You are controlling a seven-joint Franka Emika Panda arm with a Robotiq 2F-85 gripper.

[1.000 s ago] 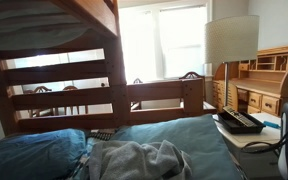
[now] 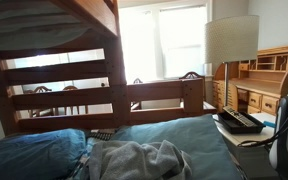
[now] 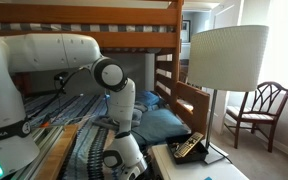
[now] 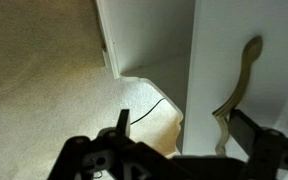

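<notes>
A curved brass-coloured handle [image 4: 242,75] is fixed to a white drawer front [image 4: 211,55] in the wrist view. My gripper is open, its fingers spread wide. The right finger [image 4: 240,128] overlaps the handle's lower part; whether they touch I cannot tell. Nothing appears held between the fingers. In exterior view 2 the white arm bends down beside the bed, its lower end [image 3: 124,155] left of the white nightstand [image 3: 199,168]. The handle is hidden in both exterior views.
On the nightstand stand a lamp [image 3: 224,60] and a black tray [image 3: 187,148] with remotes. A bunk bed with blue bedding [image 2: 174,132] lies alongside. Carpet [image 4: 54,70] and a thin dark cable [image 4: 147,111] show below the gripper.
The arm part at the right edge of exterior view 1 has shifted slightly. The bed, lamp and tray have stayed put.
</notes>
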